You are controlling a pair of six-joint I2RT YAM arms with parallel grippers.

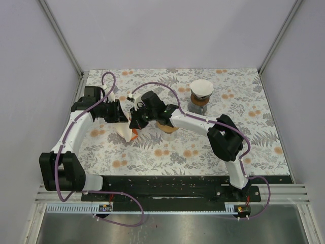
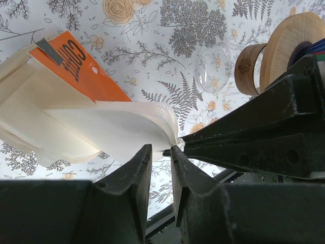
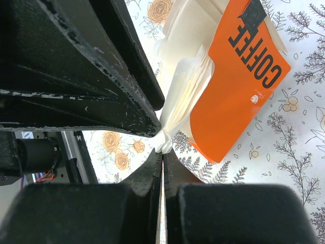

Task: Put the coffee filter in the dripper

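Observation:
An orange coffee packet (image 3: 238, 86) with white filters (image 2: 101, 127) fanning out of it lies at the left of the table. My right gripper is shut on a pinched white filter edge at the filters' end. My left gripper is right beside it at that edge, its fingers slightly apart; whether paper is between them is unclear. The dripper stand (image 1: 201, 91) with a white top and glass lower part stands at the back right.
A wooden piece (image 2: 284, 40) and a clear glass (image 2: 208, 68) sit right of the packet, partly behind my right arm. The table's right side is otherwise clear.

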